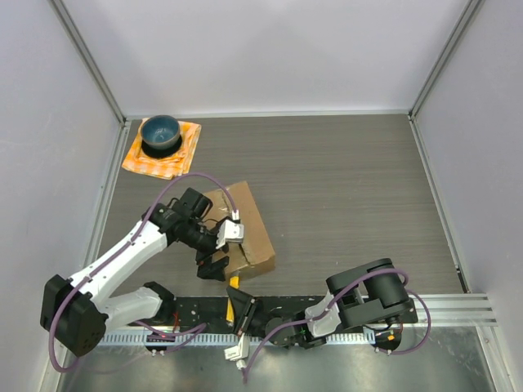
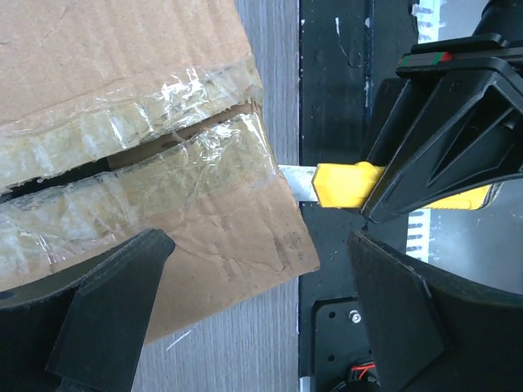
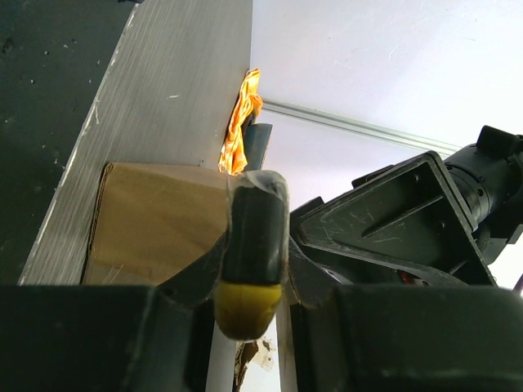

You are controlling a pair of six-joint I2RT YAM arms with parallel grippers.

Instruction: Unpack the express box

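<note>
The cardboard box (image 1: 257,233) lies on the table, front left of centre. Clear tape runs along its seam; the left wrist view shows a dark open slit (image 2: 86,170) between the taped flaps. Above the box's front part, my left gripper stands open, its fingers (image 2: 114,314) apart with nothing between them. My right gripper (image 1: 243,314), beyond the front end of the box, is shut on a yellow utility knife (image 2: 347,184). The knife's blade (image 2: 300,181) reaches the box's end edge near the seam; whether its tip is inside is hidden.
A dark blue bowl (image 1: 161,132) rests on a black base over an orange checked cloth (image 1: 186,151) at the back left. The table's middle and right are clear. White walls enclose the sides and back.
</note>
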